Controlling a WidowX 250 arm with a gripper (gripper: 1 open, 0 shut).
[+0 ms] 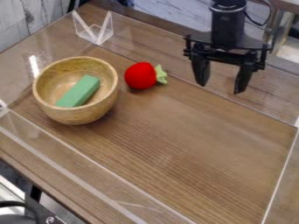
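My black gripper (221,65) hangs at the upper right over the wooden table, its two fingers spread wide with nothing visible between them. Left of it lies a red, rounded object (140,75) with a green leafy top, apart from the gripper. At the left, a wooden bowl (97,108) holds a green block (77,94).
A clear plastic piece (93,26) stands at the upper left near the table's back edge. The centre and lower right of the table (176,157) are bare. A dark round object (24,213) shows at the bottom left corner.
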